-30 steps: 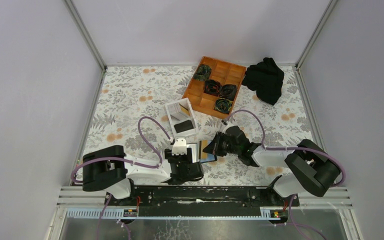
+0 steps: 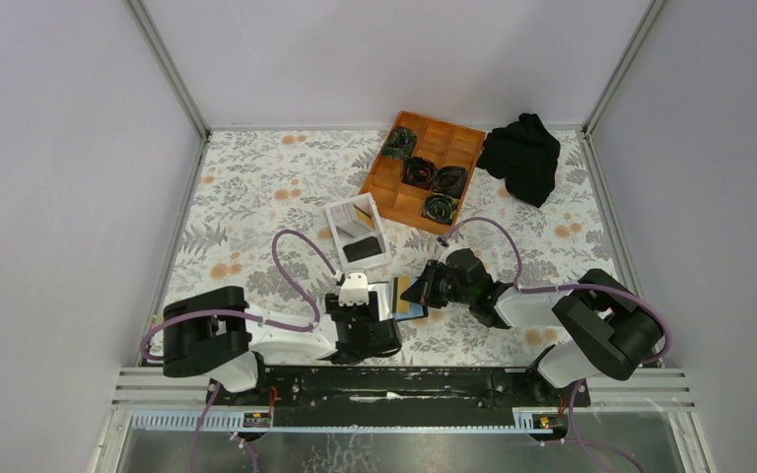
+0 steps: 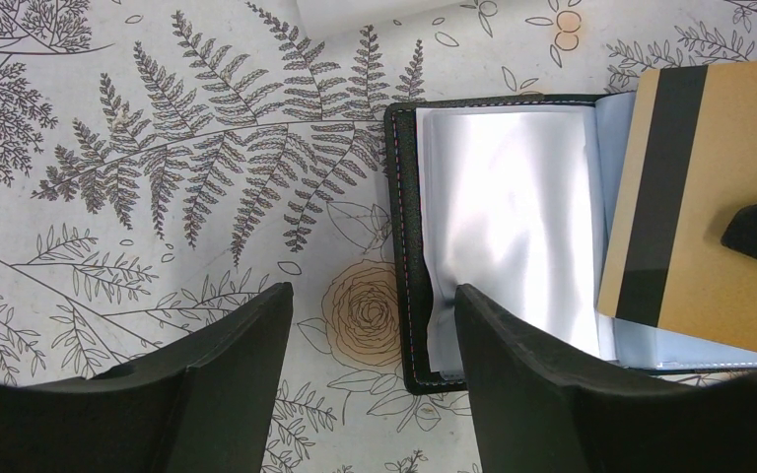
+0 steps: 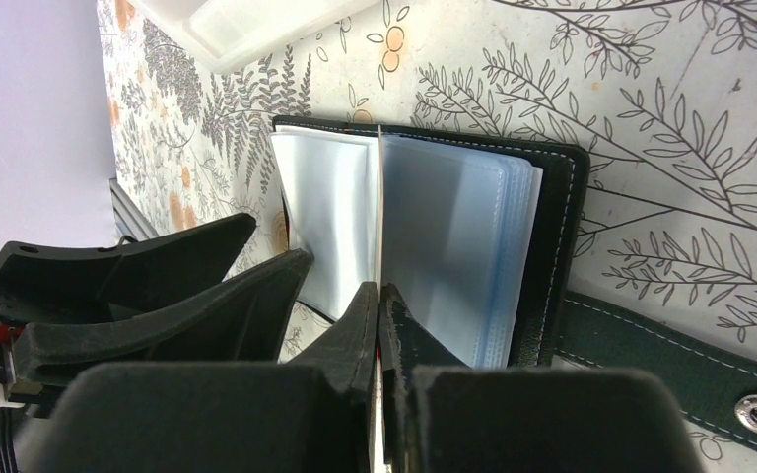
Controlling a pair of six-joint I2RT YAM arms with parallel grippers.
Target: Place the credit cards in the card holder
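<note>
The black card holder [image 3: 404,246] lies open on the table with white sleeves [image 3: 513,217] and blue sleeves [image 4: 444,236]. A gold card with a black stripe is gripped edge-on by my shut right gripper, over the holder's middle; in the right wrist view it shows as a thin line. My left gripper is at the holder's left side, fingers apart, one fingertip on or just over the white sleeves' edge, nothing seen held between them.
Behind the holder is a white tray [image 2: 382,236] with cards. Farther back stand an orange compartment box [image 2: 384,192] with black bundles and a black cloth [image 2: 520,158]. The table's left part is clear.
The right arm has shifted slightly over the last second. The left arm shows no visible movement.
</note>
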